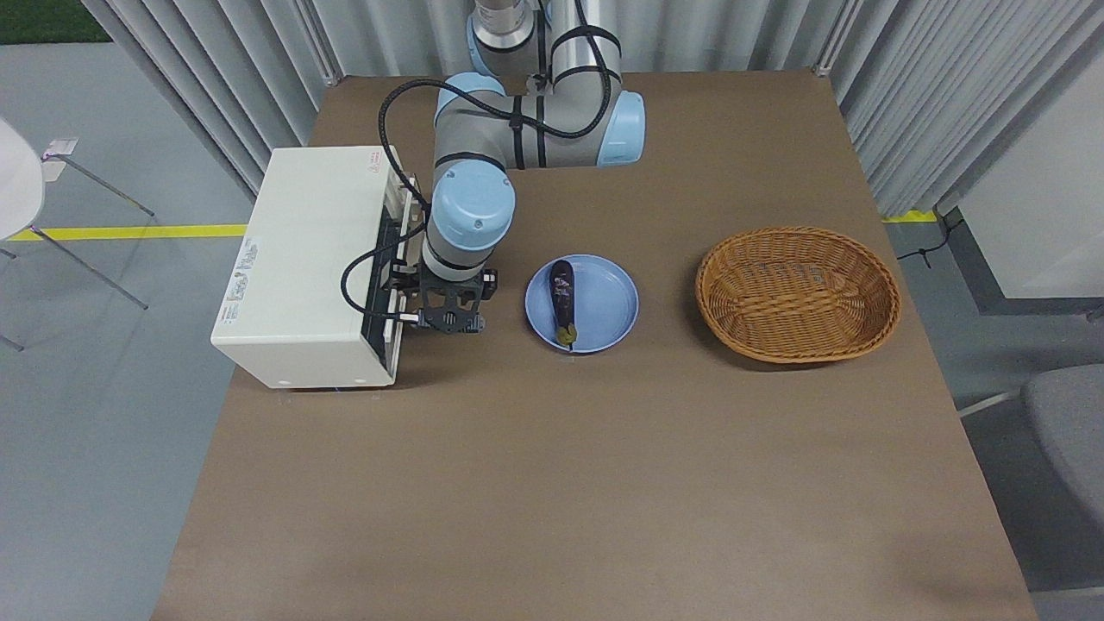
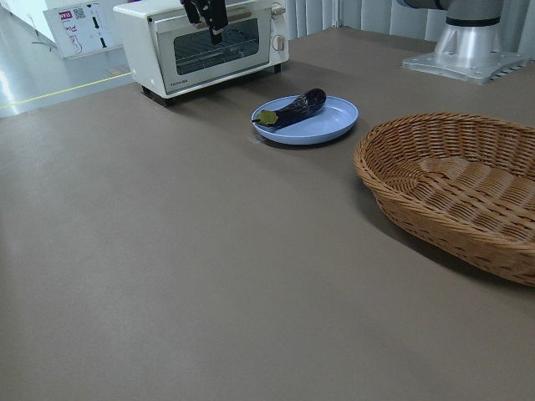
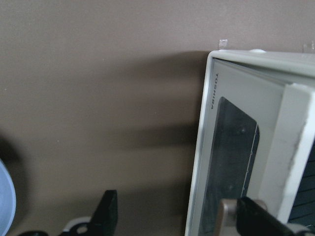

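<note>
My gripper hangs at the front of a white Toshiba toaster oven [image 1: 295, 259]. In the wrist view its black fingers stand apart, open, one beside the door's handle [image 3: 229, 211]. In the camera left view the gripper [image 2: 209, 21] is at the top of the oven door [image 2: 213, 50]. An eggplant [image 1: 561, 300] lies on a blue plate [image 1: 611, 300] right of the oven; the camera left view shows it [image 2: 297, 109] too.
A wicker basket [image 1: 797, 295] sits to the right of the plate. The front half of the brown table [image 1: 600, 486] is clear. The arm's base [image 2: 464, 58] stands at the back.
</note>
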